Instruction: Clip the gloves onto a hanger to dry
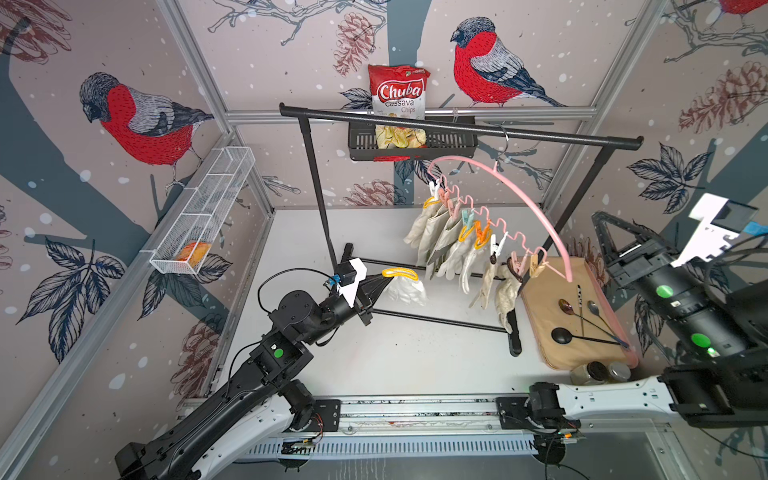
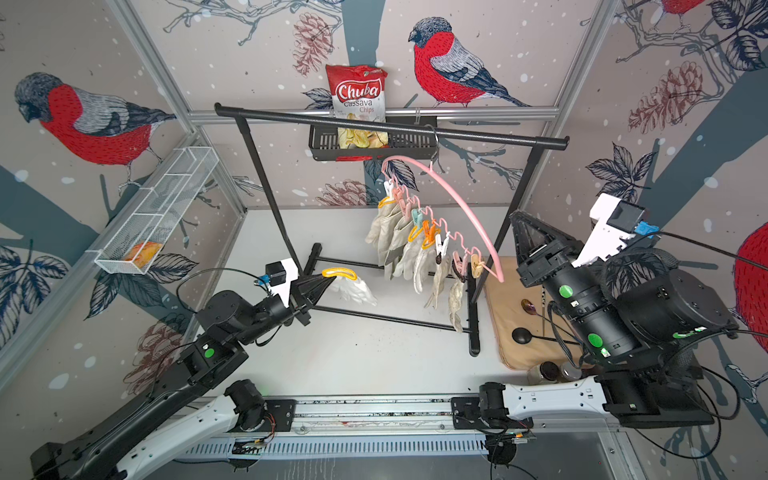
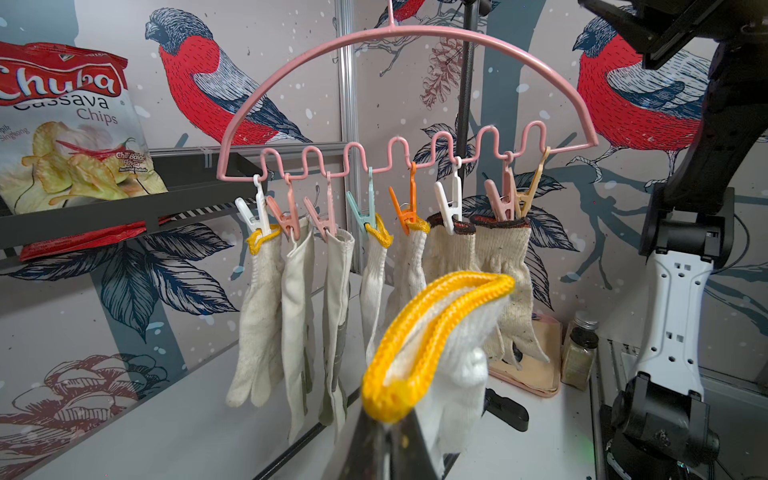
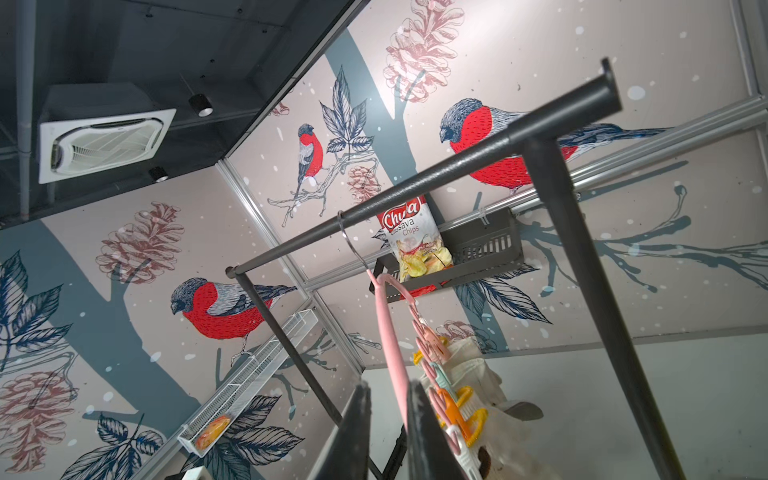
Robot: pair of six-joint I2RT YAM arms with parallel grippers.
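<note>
A pink hanger (image 1: 528, 204) hangs from the black rail (image 1: 552, 137), gloves (image 3: 258, 336) clipped along its loops with coloured pegs (image 3: 406, 212). My left gripper (image 1: 377, 281) is shut on a loose white glove with a yellow cuff (image 3: 436, 344), held by that cuff in front of the hanging row. My right gripper (image 1: 608, 244) is raised beside the hanger's right end, apart from it in the top views; its fingers look parted, with no object clearly between them.
At right a tan board (image 1: 560, 352) carries utensils, with jars (image 1: 593, 373) nearby. A black shelf with a chips bag (image 1: 400, 96) is at the back, a wire basket (image 1: 204, 208) on the left wall. The front middle of the table is clear.
</note>
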